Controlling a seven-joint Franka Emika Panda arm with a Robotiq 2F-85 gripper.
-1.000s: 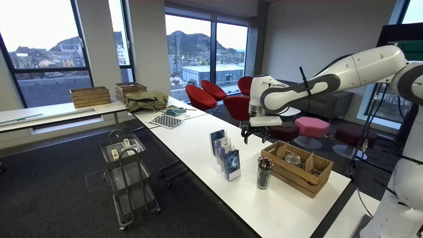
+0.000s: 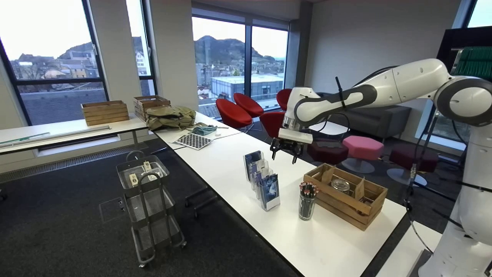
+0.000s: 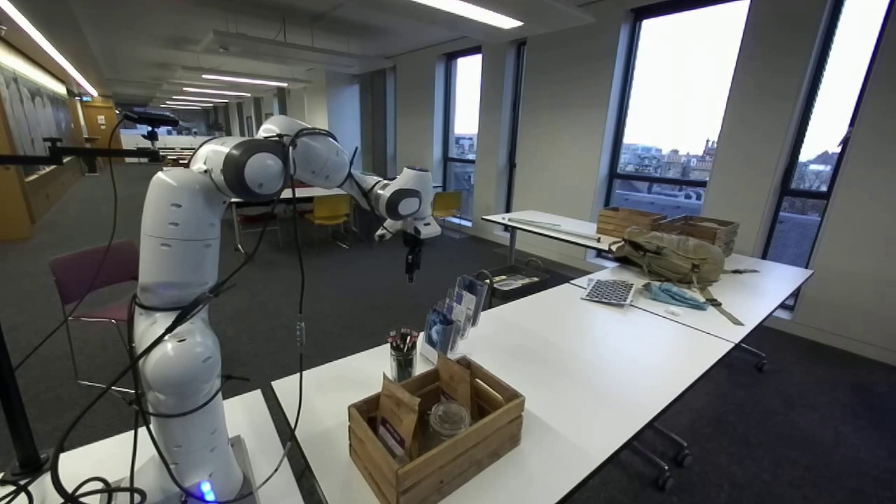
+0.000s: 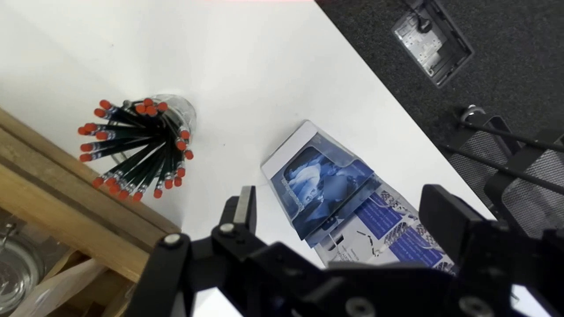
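Observation:
My gripper hangs open and empty above the white table, well above the leaflet holders. In the wrist view its two dark fingers stand wide apart, with a clear leaflet holder seen below between them. That holder carries blue leaflets and is one of several standing in a row. A glass of red-tipped pencils stands beside the holders, clear of the fingers. Next to the glass is a wooden crate with a glass jar and brown paper packets inside.
The white table is bare between the holders and a checkered board. Farther back lie a green backpack and a teal cloth. A grey trolley stands on the floor beside the table.
The arm has carried the gripper left and slightly up in exterior view 1, away from the crate and toward the leaflet holders. Objects on the table have stayed put.

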